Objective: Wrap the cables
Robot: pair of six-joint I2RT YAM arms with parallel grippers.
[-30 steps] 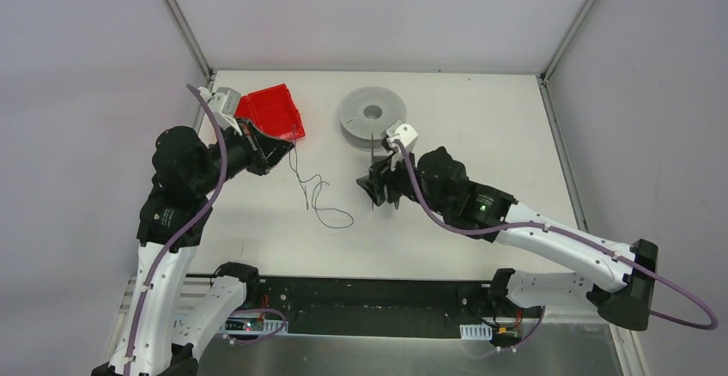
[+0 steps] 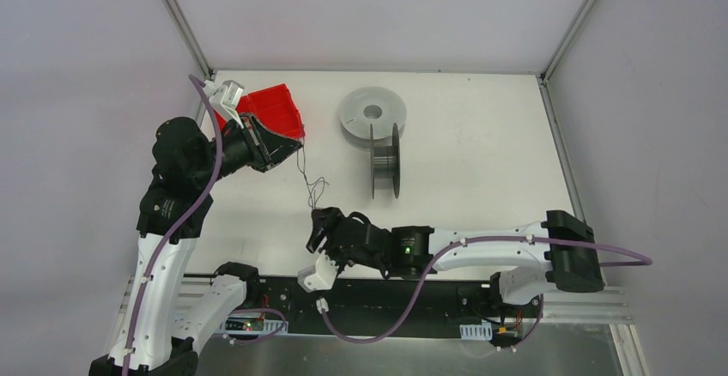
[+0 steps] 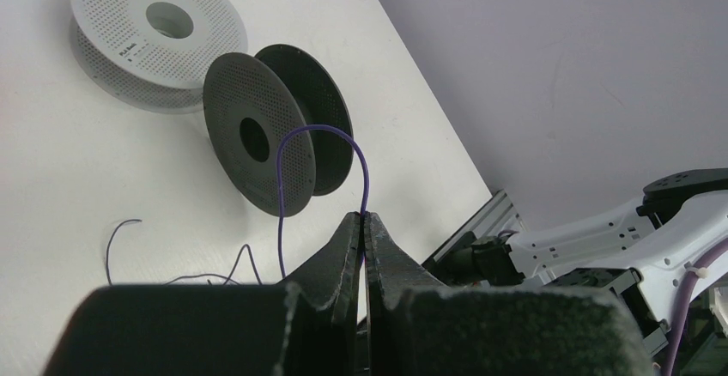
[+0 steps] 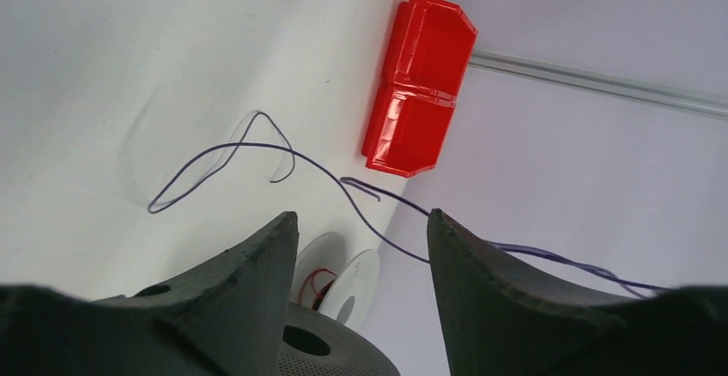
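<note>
A thin dark purple cable [image 2: 304, 170] hangs from my left gripper [image 2: 299, 143] to the table in loose loops. In the left wrist view, the left gripper is shut on the cable [image 3: 322, 127], which arches up from its fingertips. My right gripper [image 2: 313, 229] is low over the front of the table near the loops. Seen from the right wrist, this gripper is open. The cable [image 4: 240, 144] crosses the view there and runs on behind one finger [image 4: 455, 282]; whether it lies between the fingers I cannot tell.
A dark spool [image 2: 385, 163] stands on edge right of the cable. Behind it a light grey spool [image 2: 354, 110] lies flat. The red tray [image 2: 273, 110] sits at the back left, partly under the left arm. The table's right side [image 2: 481, 153] is clear.
My right gripper has come from beside the dark spool toward the front left, to the cable's lower loops, which it now hides. The left gripper has shifted slightly right, still with the cable.
</note>
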